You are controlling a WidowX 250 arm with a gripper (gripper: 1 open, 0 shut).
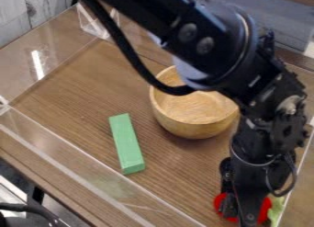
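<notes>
My gripper [249, 199] is low at the bottom right, shut on a red object [227, 205] that is largely hidden behind its black fingers. A small light green piece [276, 207] shows just to the right of the red object. A wooden bowl [185, 116] sits behind the gripper, partly covered by the arm. A green block [127, 143] lies on the table to the left.
The wooden table [68, 107] has free room at the left and centre. A clear plastic item [95, 15] stands at the back left. The arm fills much of the right side.
</notes>
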